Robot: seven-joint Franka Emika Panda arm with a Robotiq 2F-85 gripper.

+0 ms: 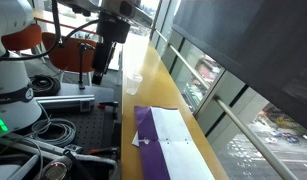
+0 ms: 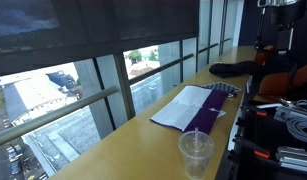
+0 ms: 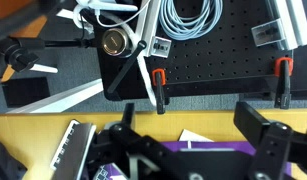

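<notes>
My gripper is open with nothing between its fingers; its dark fingers stand apart at the bottom of the wrist view. In exterior view 1 the gripper hangs at the left, above the black base plate and short of the table. On the wooden table lies a purple-and-white folder or sheet, flat, also the folder in exterior view 2. Its purple part shows below the fingers in the wrist view. A clear plastic cup stands upright on the table, apart from the folder and gripper.
Black clamps with red parts hold the table-side edge of the base plate. Coiled cable lies on that plate. A dark bundle and a small grey thing lie beyond the folder. Windows border the table.
</notes>
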